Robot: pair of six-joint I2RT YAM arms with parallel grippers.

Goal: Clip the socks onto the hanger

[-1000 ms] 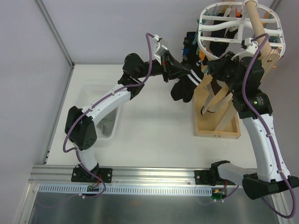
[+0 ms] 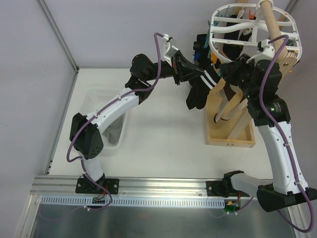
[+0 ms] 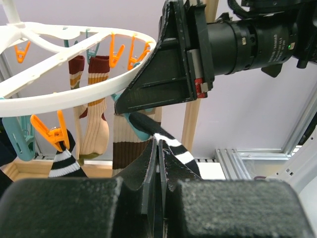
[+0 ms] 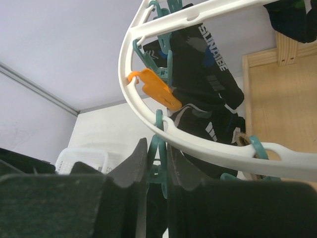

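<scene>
The white round hanger (image 2: pixel 215 30) stands at the upper right with several socks clipped to it. My right gripper is shut on a teal clip (image 4: pixel 159 119) at the hanger's rim. In the left wrist view, that clip (image 3: pixel 137 127) points down from the rim, and the end of a black sock with white stripes (image 3: pixel 184 156) is at its fingers. My left gripper is shut on this sock, pinching a fold by the white stripe just beside the clip. Whether the clip grips the cloth is hard to tell.
An orange clip (image 4: pixel 159 90) sits beside the teal one on the rim. Other socks (image 3: pixel 97 121) hang close by above a wooden base (image 2: pixel 230 142). A white basket (image 2: pixel 94 99) stands at the left, with the middle of the table bare.
Over the last second my left gripper and the striped sock have shifted slightly right, toward the hanger. The right arm stays at the rim with little movement.
</scene>
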